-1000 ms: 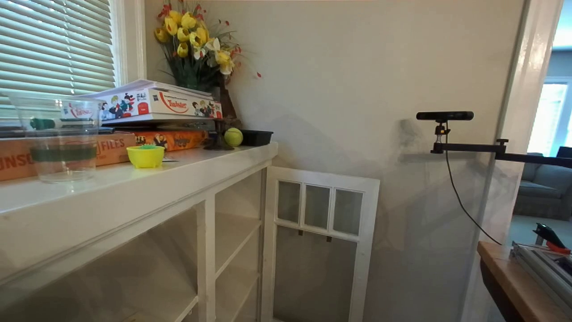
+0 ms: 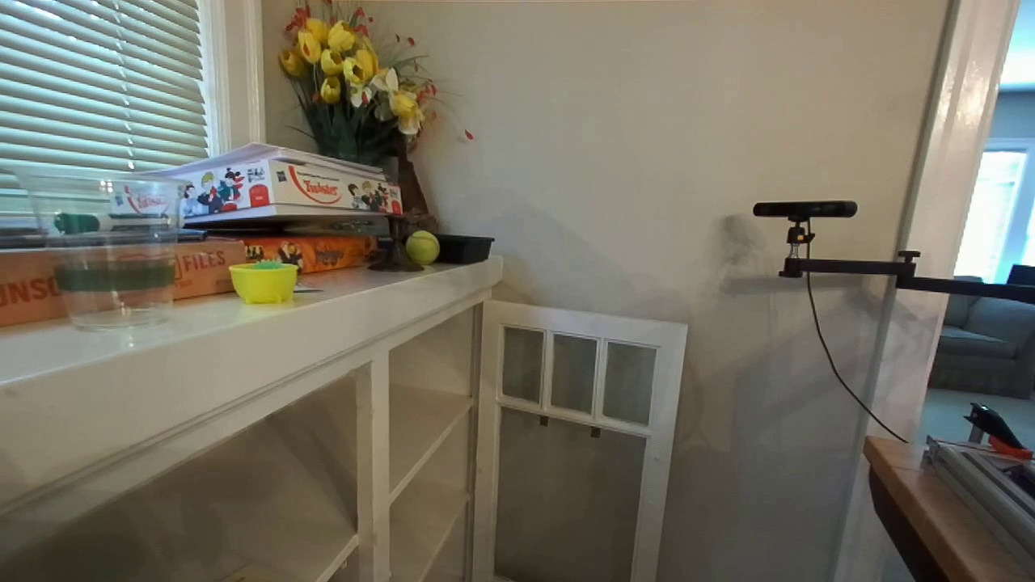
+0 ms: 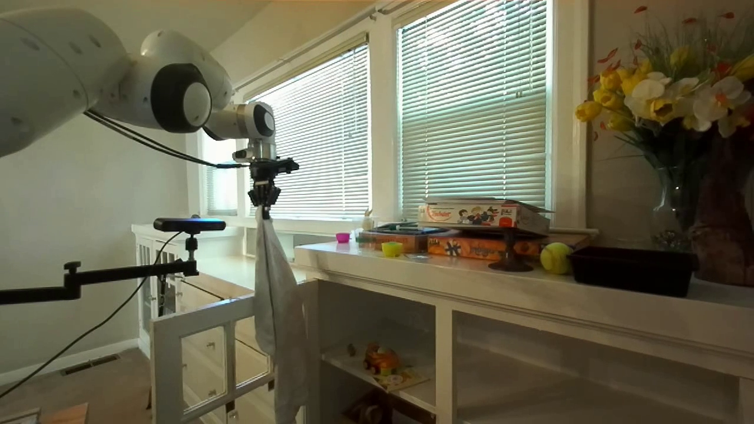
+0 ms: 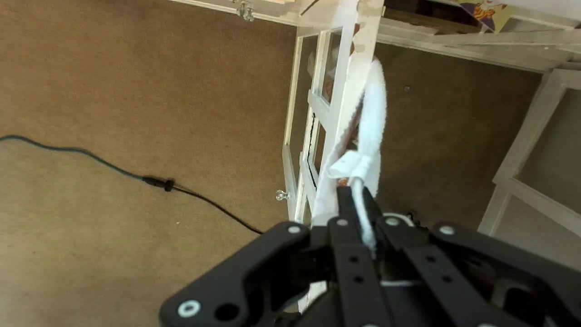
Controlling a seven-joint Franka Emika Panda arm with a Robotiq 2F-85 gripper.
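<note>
A long white cloth (image 3: pixel 279 311) hangs straight down from my gripper (image 3: pixel 264 212), which is shut on its upper end. In the wrist view the cloth (image 4: pixel 372 120) runs away from between the dark fingers, and a small white tag (image 4: pixel 347 164) shows close to the tips. The cloth hangs beside an open white cabinet door (image 3: pixel 166 353) with glass panes; whether it touches the door I cannot tell. Neither gripper nor cloth appears in exterior view 1.
On the white counter (image 3: pixel 452 272) stand a yellow cup (image 3: pixel 392 248), a pink cup (image 3: pixel 343 237), stacked game boxes (image 3: pixel 480 214), a tennis ball (image 3: pixel 555 258) and a black tray (image 3: pixel 632 270). A camera on an arm (image 3: pixel 189 225) stands left of the cloth.
</note>
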